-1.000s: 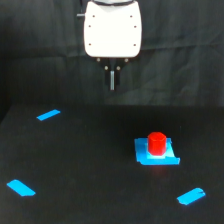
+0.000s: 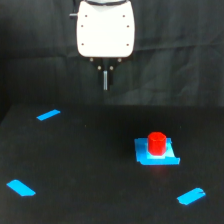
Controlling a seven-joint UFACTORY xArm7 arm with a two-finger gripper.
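A red cylinder-like object (image 2: 157, 143) stands upright on a light-blue piece (image 2: 145, 159) on the right side of the dark table. High above the table, at the upper middle, hangs my gripper (image 2: 105, 88) below the white arm body (image 2: 105, 30). Its fingers point downward and look like one thin dark strip, so whether they are open or shut does not show. Nothing is visible hanging from the gripper, and it is well apart from the red object, up and to the left of it.
Blue strips lie flat on the table: one at the back left (image 2: 48, 115), one at the front left (image 2: 20, 188) and one at the front right (image 2: 191, 196). The table's middle is bare. A dark curtain (image 2: 170, 60) hangs behind.
The arm and gripper have shifted slightly to the left at about the same height. The red object, the light-blue piece and the strips have stayed in place.
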